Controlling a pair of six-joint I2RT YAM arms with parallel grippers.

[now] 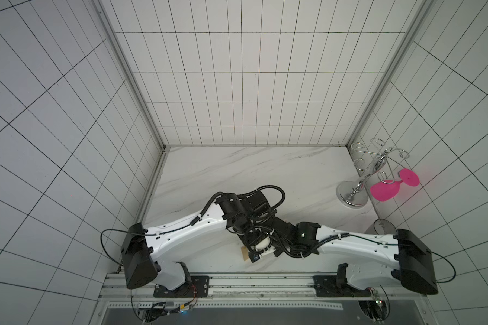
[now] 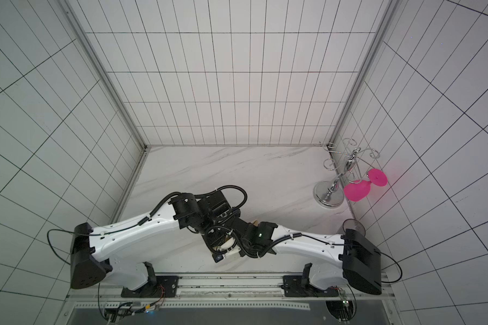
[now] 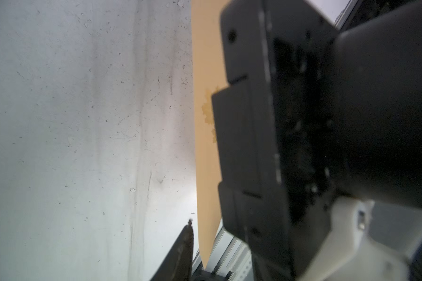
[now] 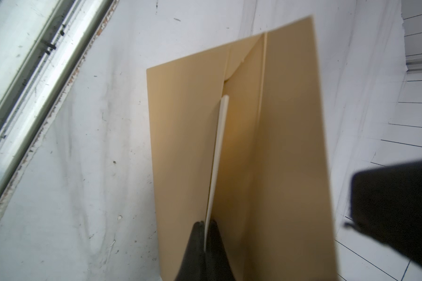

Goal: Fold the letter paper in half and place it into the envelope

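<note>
The tan envelope [image 4: 295, 140] fills the middle of the right wrist view, its pocket parted in a narrow slot. A thin white edge of letter paper [image 4: 219, 135] stands in that slot. My right gripper is shut, with the paper's edge running between its fingertips. In the left wrist view the envelope [image 3: 206, 164] is a long strip, partly covered by the dark right gripper body. My left gripper is open at the bottom of that view; one fingertip shows clearly, the other is mostly hidden. Whether the envelope lies between its fingers I cannot tell.
Both arms cross close together over the table's front middle. A chrome stand [image 1: 353, 194] with a pink goblet [image 1: 386, 189] and a clear glass [image 1: 384, 226] are at the right. The back of the table [image 1: 244, 168] is bare. A metal rail [image 4: 47, 89] borders the front edge.
</note>
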